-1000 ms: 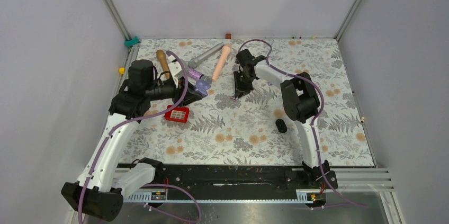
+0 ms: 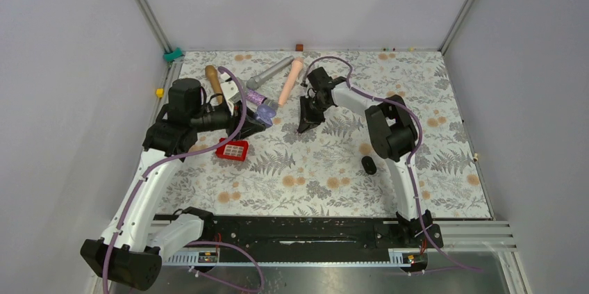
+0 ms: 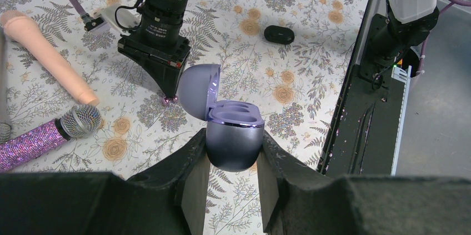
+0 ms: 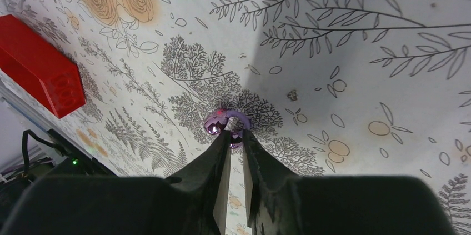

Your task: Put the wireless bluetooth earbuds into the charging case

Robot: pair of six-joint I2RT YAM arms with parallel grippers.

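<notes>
The light-purple charging case (image 3: 234, 140) stands with its lid (image 3: 195, 91) raised, and my left gripper is shut on its lower body. In the top view the case (image 2: 265, 113) is held above the left part of the table. A shiny purple clip-shaped earbud (image 4: 215, 122), two round ends joined by a curved band, shows at the tips of my right gripper. The fingers there stand narrowly apart, with part of the earbud seen through the gap. Whether they touch it, I cannot tell. Seen from the left wrist, the earbud (image 3: 169, 100) is below the right fingertips.
A red box (image 2: 232, 150) stands below the left gripper. At the back left lie a glittery microphone (image 3: 36, 145), a peach-coloured rod (image 2: 290, 80) and a grey cylinder (image 2: 269, 72). A small black oval object (image 2: 369, 165) rests at the right. The front middle of the table is clear.
My right gripper has moved a little left and toward the front edge, and the earbud at its tips has shifted the same way. The left arm and case have stayed still.
</notes>
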